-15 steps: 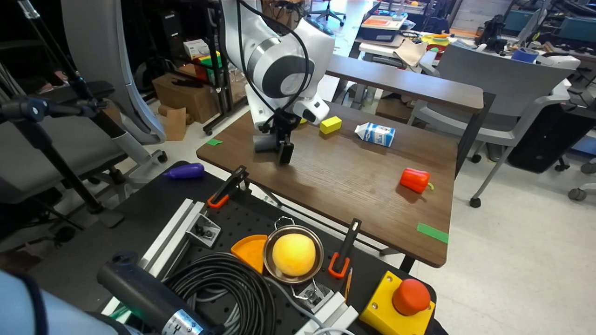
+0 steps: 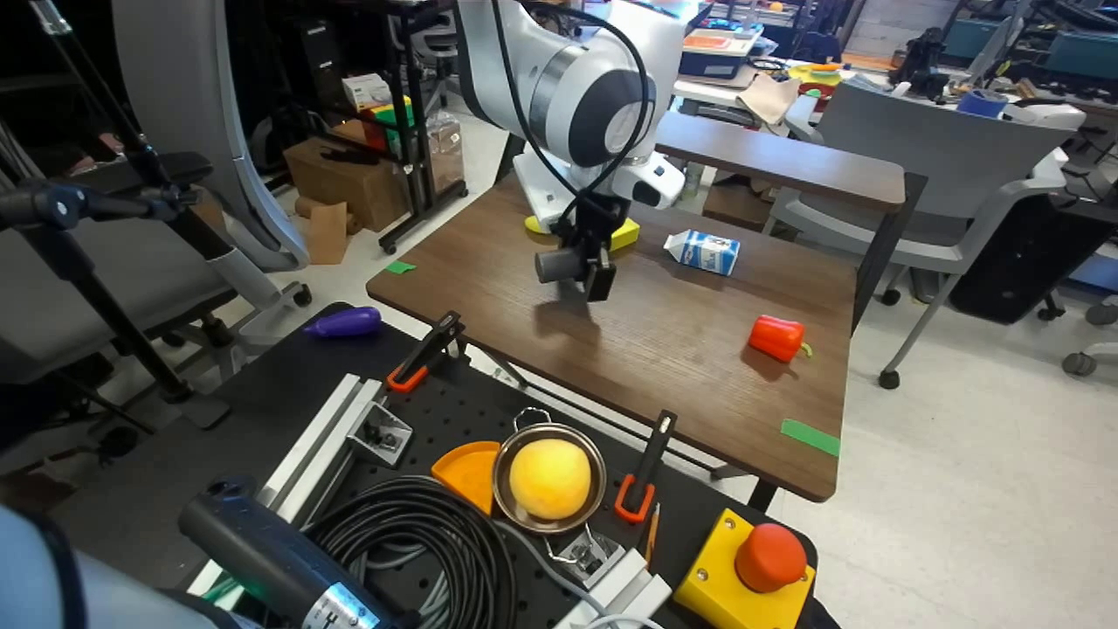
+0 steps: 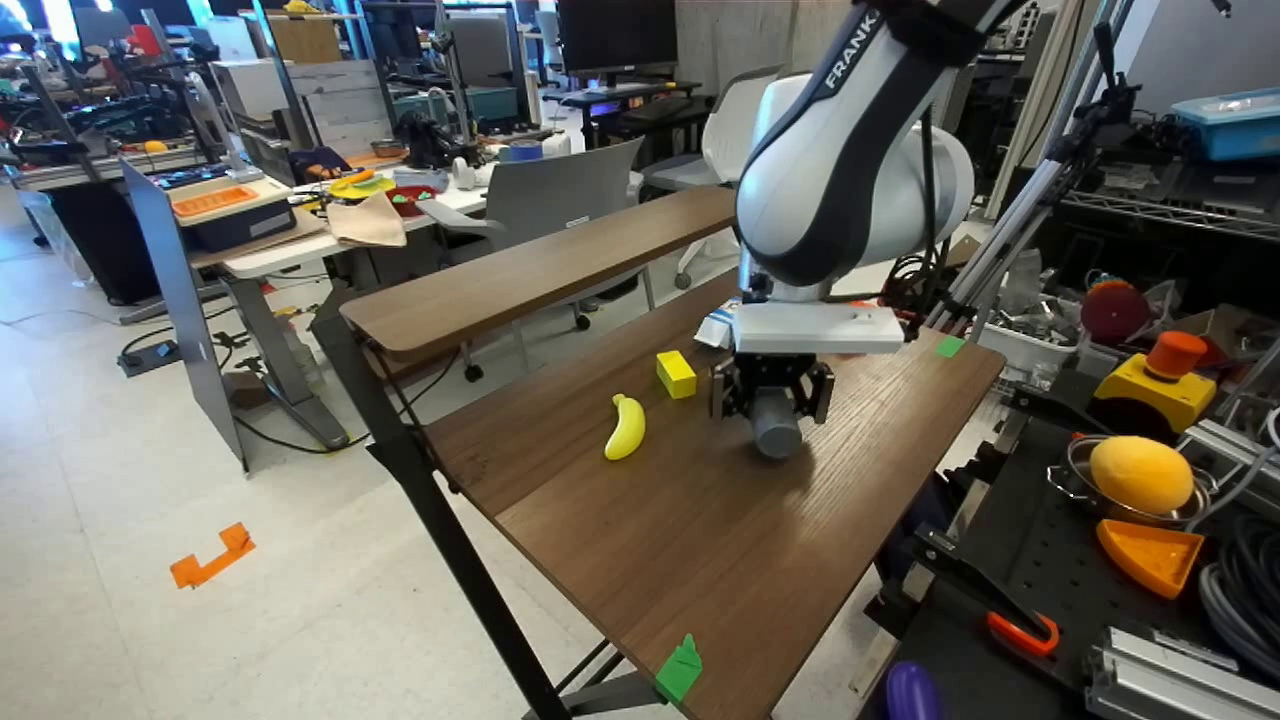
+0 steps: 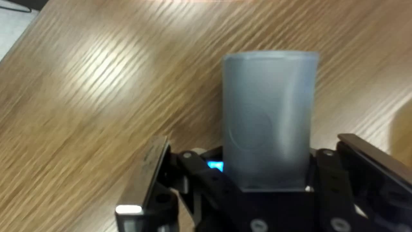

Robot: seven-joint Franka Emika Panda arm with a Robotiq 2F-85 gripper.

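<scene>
Above the brown table, my black gripper (image 3: 774, 402) hangs pointing down. A smooth grey cylinder (image 4: 270, 120) sits in front of its middle in the wrist view. Black parts stand apart on either side of it, but the cylinder hides the centre, so whether the fingers are open or shut cannot be told. From the side, the cylinder (image 2: 558, 264) juts out leftward from the gripper. On the table lie a yellow block (image 3: 675, 374), a banana (image 3: 625, 428), a blue-and-white carton (image 2: 703, 252) and a red pepper (image 2: 777, 337). None of these touches the gripper visibly.
Bare tabletop (image 2: 650, 325) stretches between the gripper and the pepper. A raised shelf (image 3: 540, 270) runs along one long side of the table. Across from it, a black cart (image 2: 419, 451) carries clamps, coiled cable, a pan with a yellow ball, and a red emergency button (image 2: 770, 557).
In exterior view 1 the arm and gripper have shifted right, the grey cylinder moving with them. The arm now covers part of the yellow block. The table objects appear unmoved.
</scene>
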